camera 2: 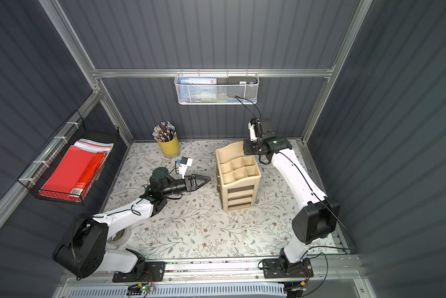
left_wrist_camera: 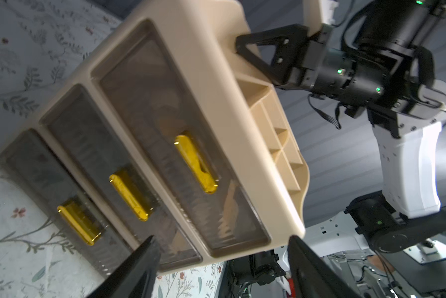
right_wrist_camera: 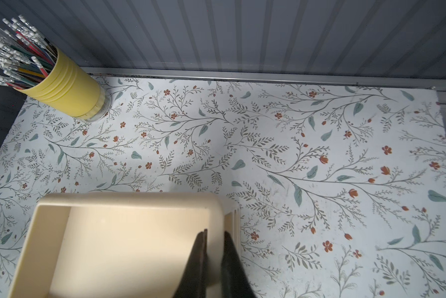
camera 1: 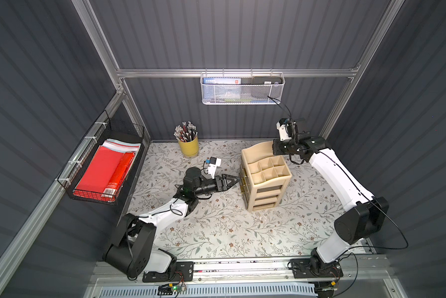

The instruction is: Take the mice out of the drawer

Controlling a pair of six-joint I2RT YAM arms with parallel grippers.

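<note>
A cream desk organizer (camera 1: 255, 194) stands on the table, its drawer side facing my left arm. Three smoky translucent drawers with gold handles show in the left wrist view, all closed: a top drawer (left_wrist_camera: 180, 134), a middle drawer (left_wrist_camera: 118, 173) and a bottom drawer (left_wrist_camera: 59, 198). No mice can be made out through the dark fronts. My left gripper (camera 1: 236, 181) is open and empty, close in front of the drawer side. At the organizer's back top edge, my right gripper is shut on the thin cream rim (right_wrist_camera: 214, 218), one finger on either side.
A yellow cup of pencils (camera 1: 188, 147) stands at the back left. A black wire tray with red folders (camera 1: 106, 166) hangs at the left, a white mesh basket (camera 1: 243, 94) on the back wall. Table in front of the organizer is clear.
</note>
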